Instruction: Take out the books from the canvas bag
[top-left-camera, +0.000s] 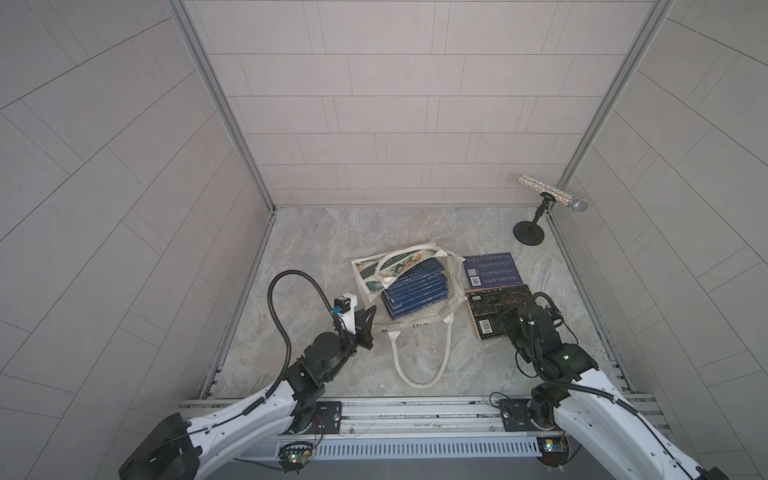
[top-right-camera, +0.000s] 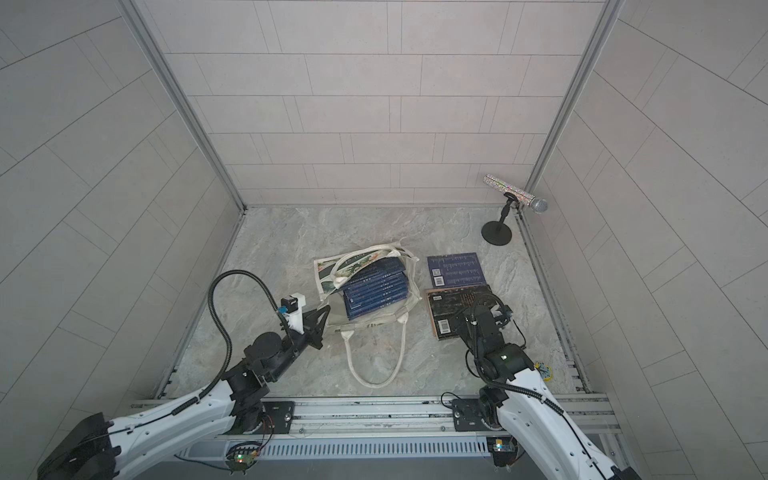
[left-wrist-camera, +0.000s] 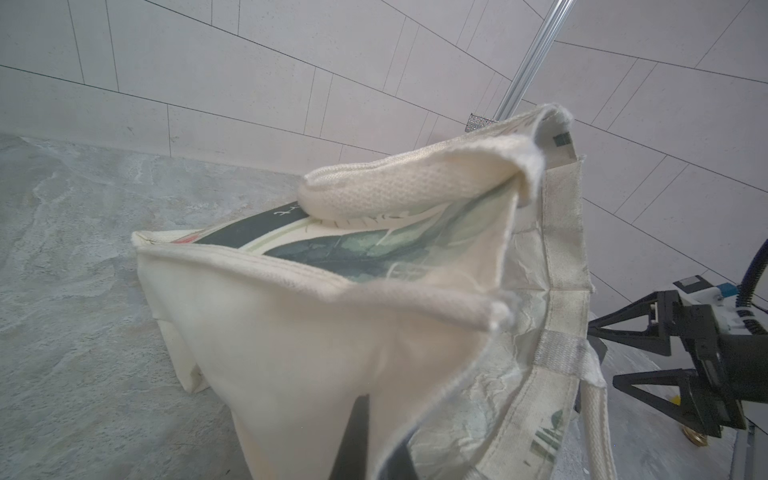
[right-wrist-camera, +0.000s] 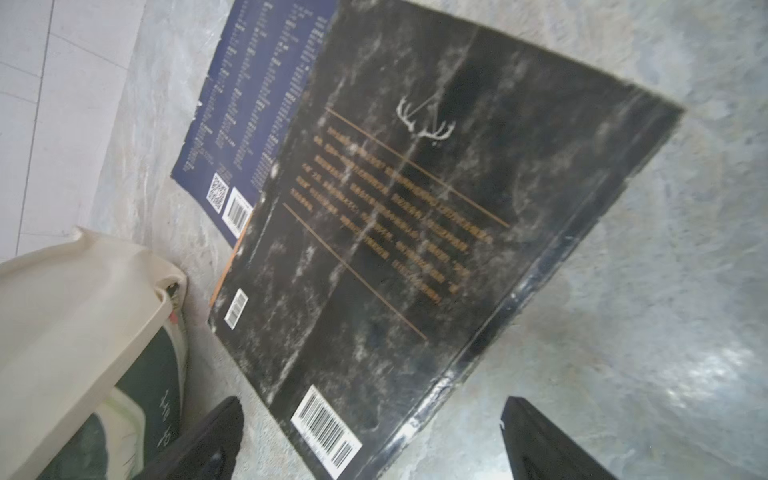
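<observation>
The cream canvas bag (top-left-camera: 360, 268) lies open on its side, a stack of blue books (top-left-camera: 412, 292) inside and its front strap looped on the table. At the bag's left side is my left gripper (top-left-camera: 368, 320), shut, the edge of the bag's cloth between its fingers. To the bag's right lie a dark blue book (top-left-camera: 492, 270) and a black book (right-wrist-camera: 416, 264). My right gripper hangs open over the black book's near end, its fingers apart and holding nothing.
A glittery microphone (top-left-camera: 552, 192) on a black stand (top-left-camera: 529, 233) stands at the back right. The table (top-left-camera: 296, 232) is clear at the back left. Tiled walls bound three sides.
</observation>
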